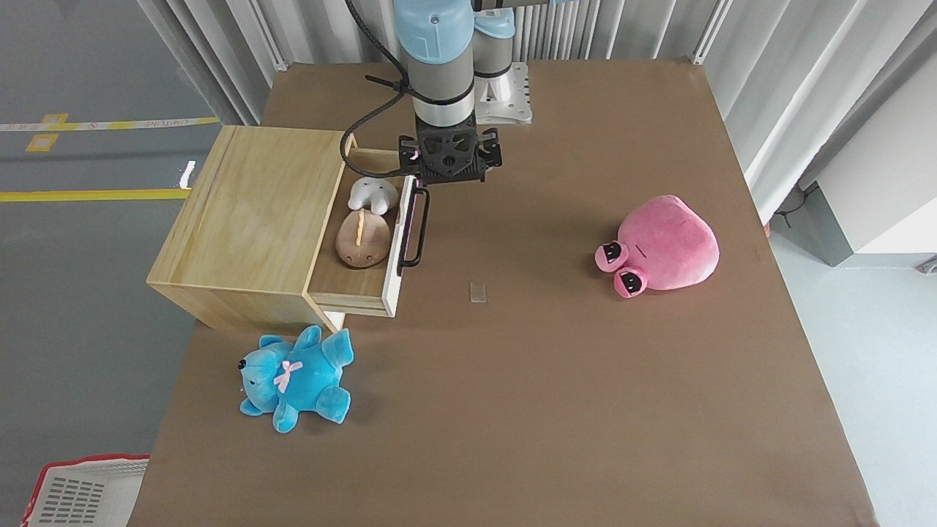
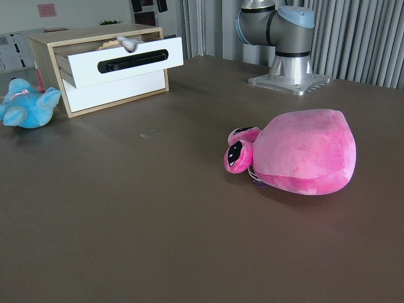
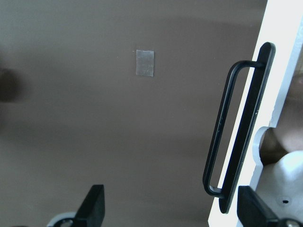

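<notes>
My gripper stands open, fingers wide apart with nothing between them, over the drawer front beside its black handle (image 3: 220,132); in the front view it is under the wrist housing (image 1: 449,154). The wooden cabinet's drawer (image 2: 86,68) is pulled out, holding a white plush (image 1: 373,192) and a tan plush (image 1: 361,241). A blue bear (image 1: 303,378) lies in front of the cabinet (image 1: 246,211). A pink plush (image 2: 303,151) lies on the table's right.
The table (image 1: 571,413) is clear in the middle and front, apart from a small grey patch (image 1: 478,293). A red-rimmed basket (image 1: 83,487) is on the floor at front left. The arm's base (image 2: 290,82) stands at the back.
</notes>
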